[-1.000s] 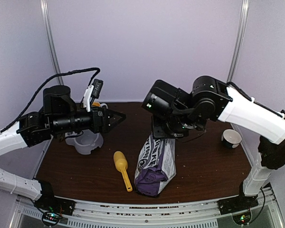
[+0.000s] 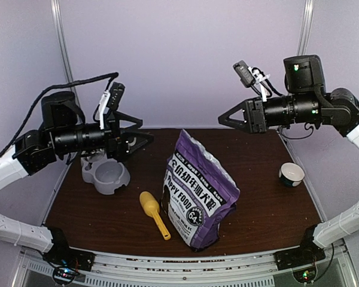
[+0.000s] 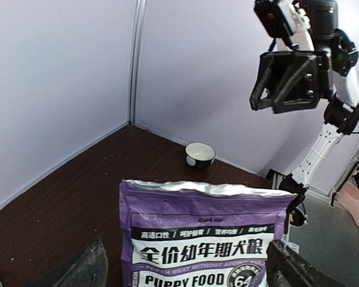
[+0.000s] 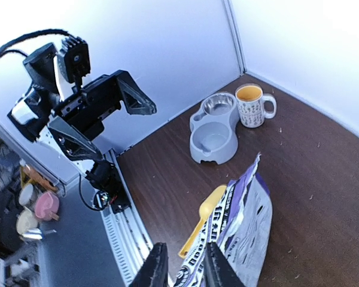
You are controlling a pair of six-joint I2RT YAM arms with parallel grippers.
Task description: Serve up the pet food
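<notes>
A purple puppy food bag [image 2: 197, 191] stands upright at the table's front centre, its printed face and top edge showing in the left wrist view [image 3: 200, 239]. A yellow scoop [image 2: 149, 206] lies just left of it. My left gripper [image 2: 145, 128] hovers above the left of the table, open and empty. My right gripper [image 2: 227, 117] is raised right of the bag's top, with nothing between its fingers. A grey double pet bowl [image 4: 212, 140] sits at the back left.
A mug [image 4: 251, 113] stands beside the pet bowl, mostly hidden in the top view. A small white bowl [image 2: 291, 174] is at the right edge. The table right of the bag is mostly clear.
My right arm has lifted up and right, away from the bag, which now stands taller and turned with its face outward. My left gripper has shifted slightly upward.
</notes>
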